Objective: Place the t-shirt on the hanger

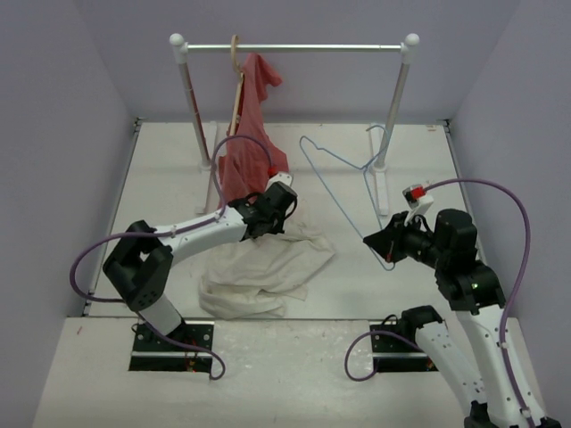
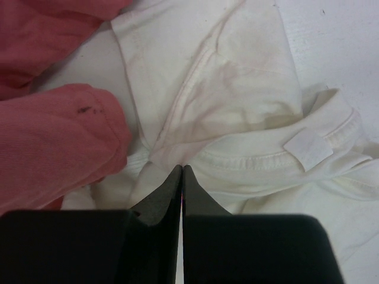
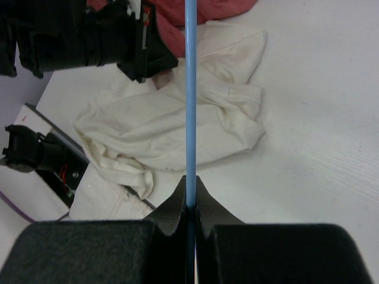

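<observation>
A cream t-shirt [image 1: 259, 276] lies crumpled on the table's left half, and its collar with a white label [image 2: 308, 148] shows up close in the left wrist view. Over that collar is my left gripper, fingers together at the cloth; whether a fold is pinched between the tips is hard to tell. A light blue hanger [image 1: 333, 192] is held up over the table right of the shirt. My right gripper [image 1: 389, 259] is shut on its lower bar [image 3: 190, 118], which runs between the fingers in the right wrist view.
A rack with a white rail [image 1: 303, 48] stands at the back. From its left side hangs a red garment [image 1: 254, 134] on a wooden hanger [image 1: 236, 102], reaching down close to my left gripper. Bare table [image 1: 330, 285] lies between the shirt and my right arm.
</observation>
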